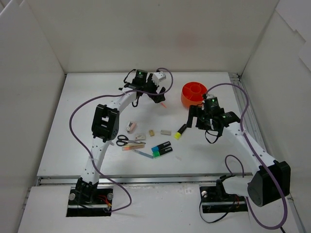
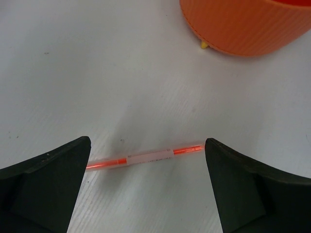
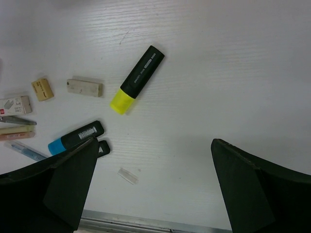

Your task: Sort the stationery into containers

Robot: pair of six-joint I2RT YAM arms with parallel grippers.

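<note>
An orange divided container (image 1: 193,94) stands at the back right of the table. My left gripper is open just above a thin orange pen (image 2: 149,156), which lies between the fingertips in the left wrist view. My right gripper hangs open over the table, right of a yellow-capped highlighter (image 1: 181,131). Blue (image 1: 161,146) and green (image 1: 163,152) highlighters, scissors (image 1: 125,141), a grey eraser (image 1: 165,132), a tan eraser (image 1: 151,132), a stapler (image 1: 131,126) and pens (image 1: 133,147) lie around the middle and front.
The white table (image 1: 73,126) is clear on its left side and at the front right. Walls enclose it at the back and both sides. A metal rail (image 1: 146,179) runs along the front edge.
</note>
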